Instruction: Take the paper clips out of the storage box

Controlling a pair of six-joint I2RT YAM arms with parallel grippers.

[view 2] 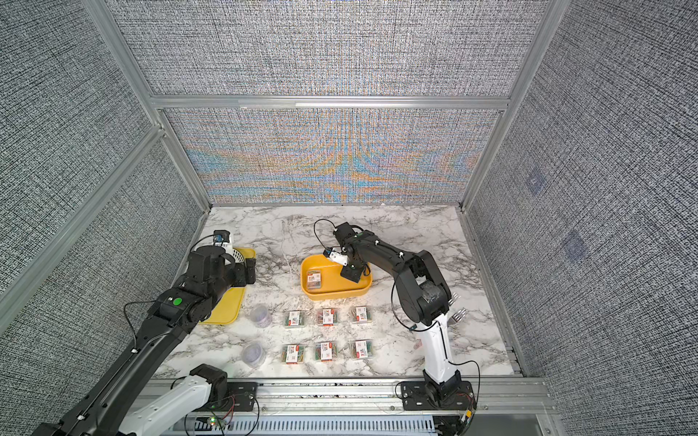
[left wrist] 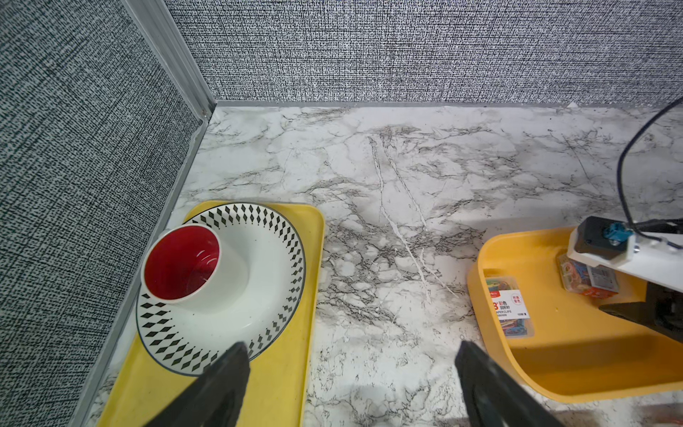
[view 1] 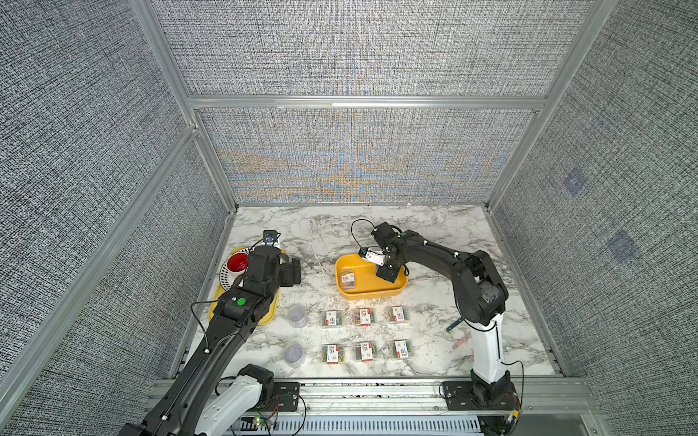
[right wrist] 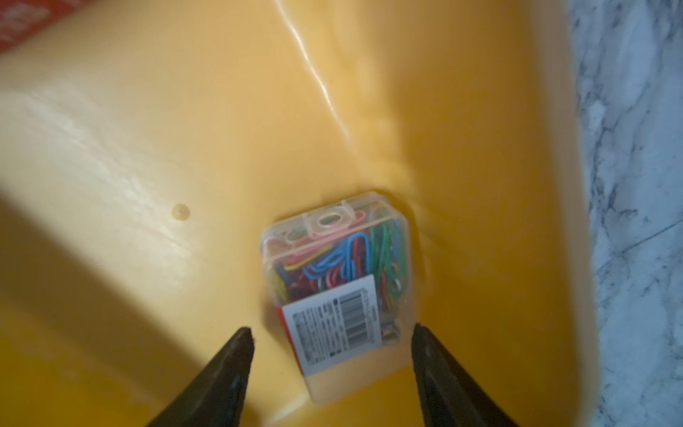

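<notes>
The orange storage box (view 1: 369, 293) stands mid-table. One paper clip box (left wrist: 508, 307) lies at its left end; another (right wrist: 338, 299), clear plastic with coloured clips and a barcode label, lies inside beneath my right gripper. That gripper's fingers are apart on either side of the box's lower end, with no grip visible. My left gripper hangs open over the table between the yellow tray and the storage box, nothing between its fingers.
Two rows of clip boxes (view 1: 365, 316) lie in front of the storage box, beside clear round containers (view 1: 296, 314). At left, a yellow tray (left wrist: 135, 398) holds a plate (left wrist: 249, 313) and red-lined cup (left wrist: 192, 267). Forks (view 2: 456, 317) lie at right.
</notes>
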